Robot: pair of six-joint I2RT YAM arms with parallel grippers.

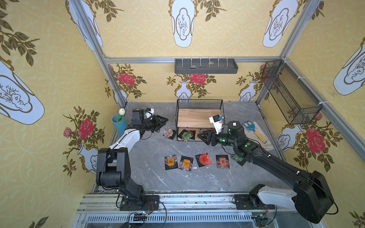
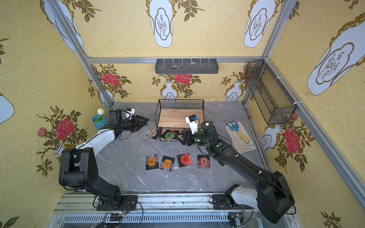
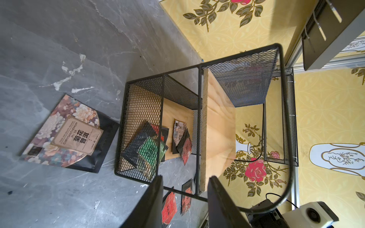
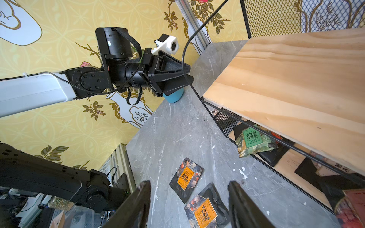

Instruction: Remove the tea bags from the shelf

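The shelf is a black wire rack (image 1: 176,114) with a wooden board (image 1: 194,117) as its upper level, which is bare. On its lower level lie several tea bags, among them a green tea bag (image 4: 252,138) that overhangs the front edge and a floral one (image 3: 179,132) beside a red one. A floral chrysanthemum tea bag (image 3: 76,134) lies on the table left of the rack. Left of the rack, my left gripper is open and empty. My right gripper stands open at the rack's front right, also with nothing between its fingers.
In front of the rack, several tea bags lie in a row on the table, including an orange-labelled one (image 1: 171,161) and a red one (image 1: 204,159). A blue cup (image 1: 119,124) stands at left. A cloth with a yellow-handled tool (image 1: 260,136) lies at right.
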